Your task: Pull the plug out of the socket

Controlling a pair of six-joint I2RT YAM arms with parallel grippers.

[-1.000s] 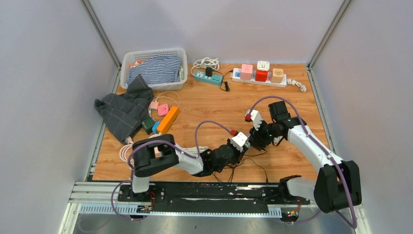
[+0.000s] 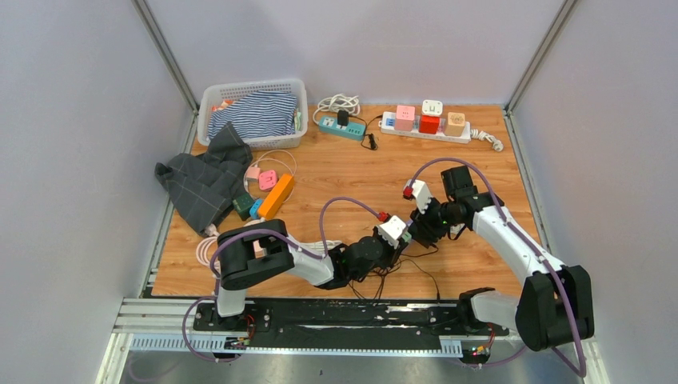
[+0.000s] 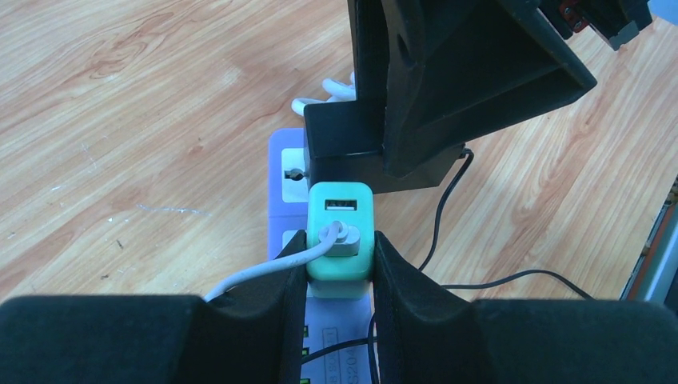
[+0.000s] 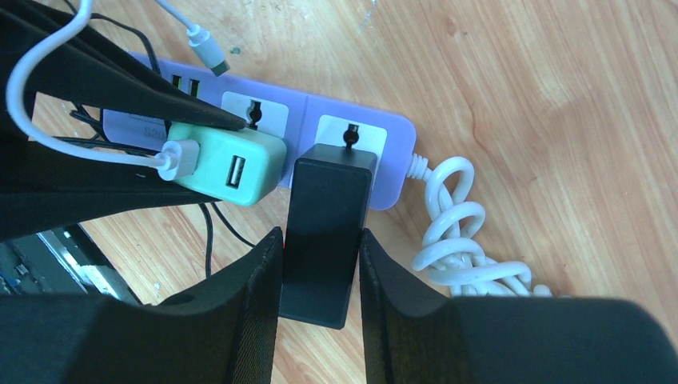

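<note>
A mint-green plug (image 3: 341,210) with a USB port and a white cable plugged into it sits on a lavender power strip (image 3: 287,204). My left gripper is shut on its sides. Beside it on the same strip, at the end outlet, stands a black box-shaped plug (image 4: 328,232). The fingers of my right gripper stand on either side of this black plug, close against it; whether they press on it cannot be told. In the top view, both grippers meet near the table's front middle and mostly hide the strip.
Coiled white cord (image 4: 460,232) leaves the strip's end. Thin black cables (image 2: 382,276) lie under the left gripper. At the back are a white strip with plugs (image 2: 440,136), a teal strip (image 2: 342,128) and a basket (image 2: 300,108). The table's middle is clear.
</note>
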